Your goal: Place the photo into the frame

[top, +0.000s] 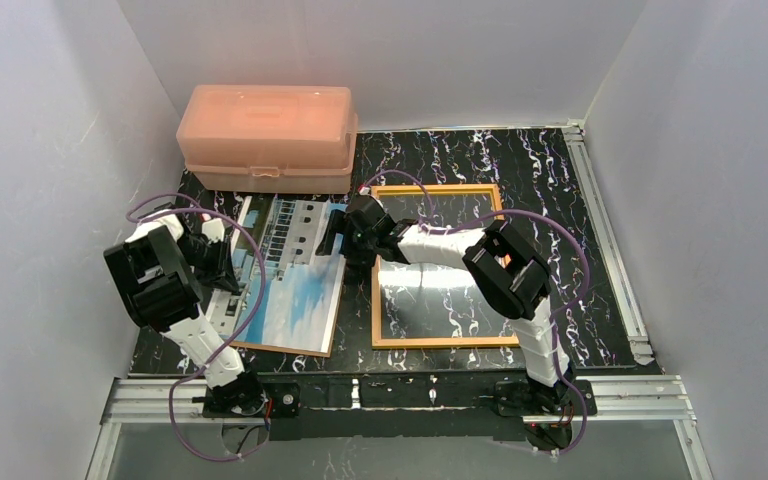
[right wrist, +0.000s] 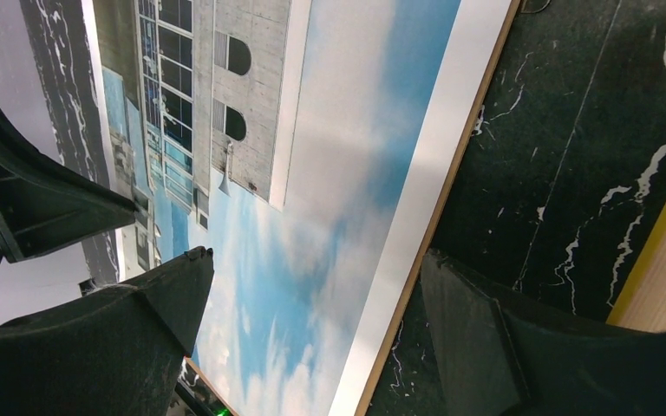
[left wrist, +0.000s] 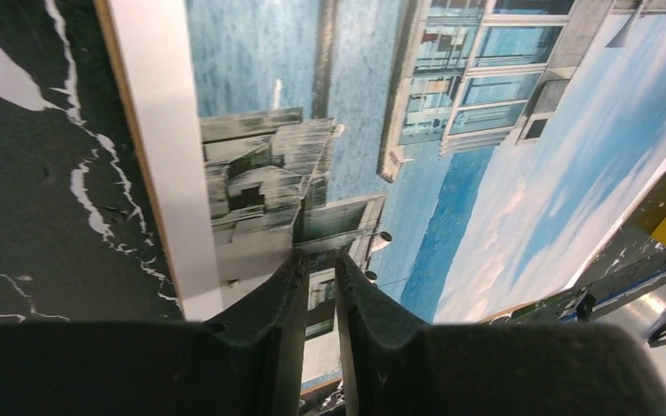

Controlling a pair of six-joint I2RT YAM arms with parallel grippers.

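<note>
The photo (top: 300, 300), a print of a building against blue sky with a white border, lies on a thin brown-edged board at the left of the table. Over its left part, my left gripper is shut to a narrow gap, tips close to the print; whether they pinch any of it I cannot tell. My right gripper stands open at the photo's right edge, one finger on each side of that edge. To the right lies the orange frame (top: 375, 310) with a clear, shiny pane (top: 425, 310), partly covered by my right arm.
A closed pink translucent box (top: 265, 130) stands behind the photo. A strip of dark marbled table (top: 357, 300) separates photo and frame. Bare table (top: 570, 260) also shows right of the frame. Purple cables loop over both arms.
</note>
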